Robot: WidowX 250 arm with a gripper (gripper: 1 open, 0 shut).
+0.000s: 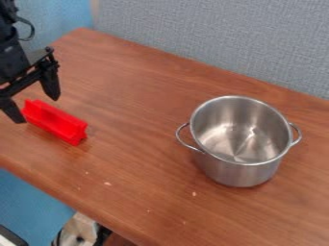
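A red elongated object (54,120) lies on the wooden table at the left. My black gripper (33,98) is at the left edge of the view, open, its fingers down around the upper-left end of the red object; part of it is cut off by the frame. A steel pot (240,141) with two handles stands upright on the right side of the table.
The wooden table (148,96) is clear between the red object and the pot. A grey textured wall (218,34) runs along the back. The table's near left edge borders a blue surface (33,197).
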